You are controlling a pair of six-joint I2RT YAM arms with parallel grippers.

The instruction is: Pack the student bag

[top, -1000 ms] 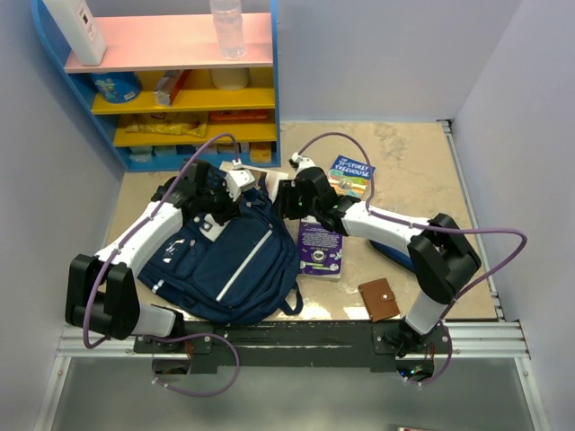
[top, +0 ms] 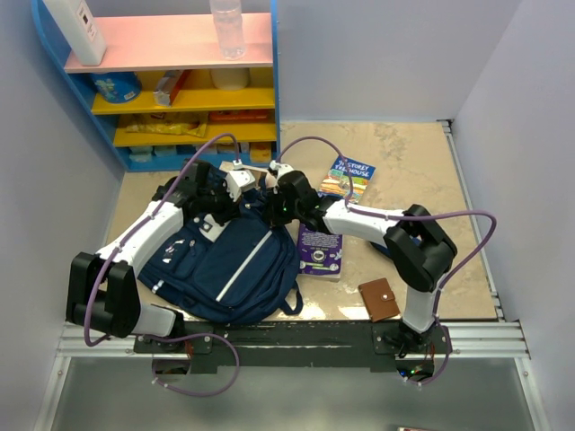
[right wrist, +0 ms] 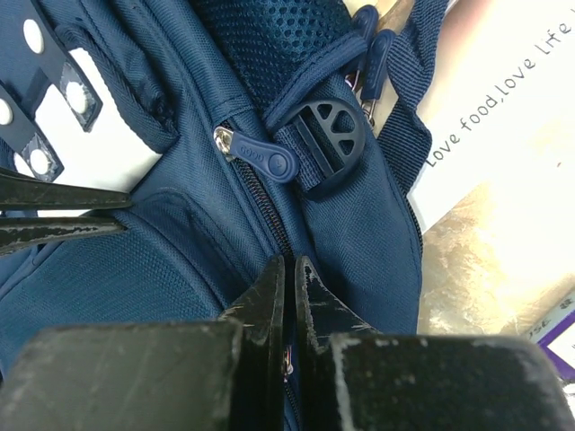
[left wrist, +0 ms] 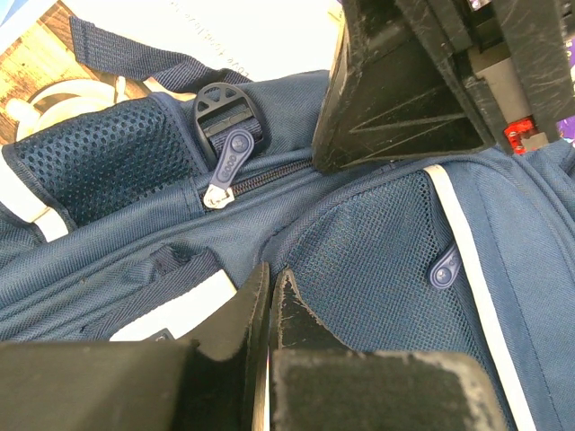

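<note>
A navy bag (top: 235, 269) lies flat at left, and both grippers meet over its upper part. My left gripper is shut with its tips at a fabric fold by the front pocket; whether cloth is between them is hard to tell. Close by, my right gripper is shut over the zipper line, with nothing visible between its fingers. A blue zipper pull (right wrist: 269, 160) lies ahead of those tips, beside a black buckle (left wrist: 226, 119). To the bag's right are a purple book (top: 321, 254) and a Treehouse book (top: 358, 171).
A brown wallet (top: 379, 299) lies at the front right. A dark blue item (top: 384, 249) is partly under the right arm. Behind the bag are a printed pale item (right wrist: 490, 99) and a filled shelf (top: 184, 103). The back right of the table is clear.
My right gripper has moved left and slightly down, from beside the bag to over its upper right edge. The left arm and the bag have stayed put.
</note>
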